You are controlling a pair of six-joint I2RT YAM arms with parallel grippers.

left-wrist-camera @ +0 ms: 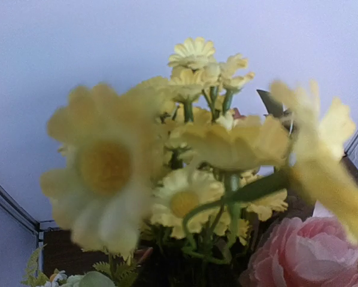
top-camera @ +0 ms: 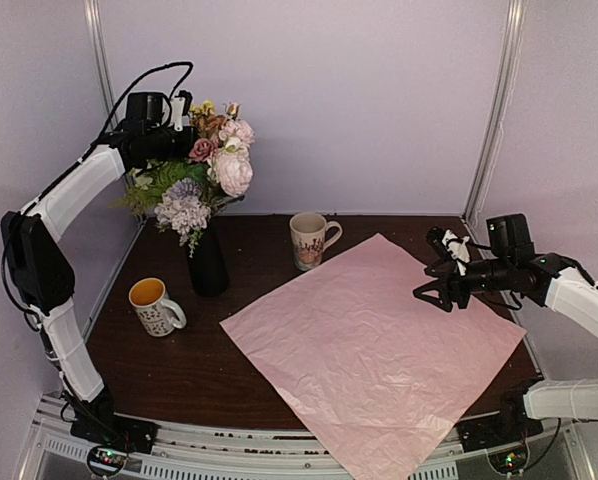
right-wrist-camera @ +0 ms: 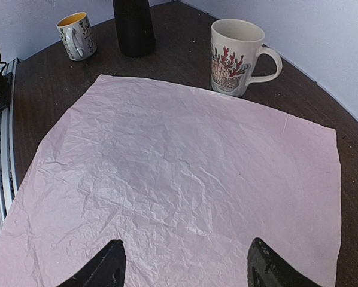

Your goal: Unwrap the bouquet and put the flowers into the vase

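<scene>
A full bouquet of flowers (top-camera: 231,172) stands in the black vase (top-camera: 208,264) at the back left, with pink peonies, a pale purple bloom and green fern leaves. My left gripper (top-camera: 187,140) is up against the top left of the bouquet, its fingertips hidden among the blooms. Yellow daisies (left-wrist-camera: 185,200) fill the left wrist view and cover its fingers; a pink peony (left-wrist-camera: 311,254) shows at lower right. Whether the left fingers hold a stem cannot be seen. Over the right of the pink sheet, my right gripper is open and empty.
An orange-lined mug (top-camera: 158,308) stands left of the vase's front, and a white mug with coral print (top-camera: 309,241) to its right. The flat pink sheet (top-camera: 379,350) is bare. Walls close off the back and sides.
</scene>
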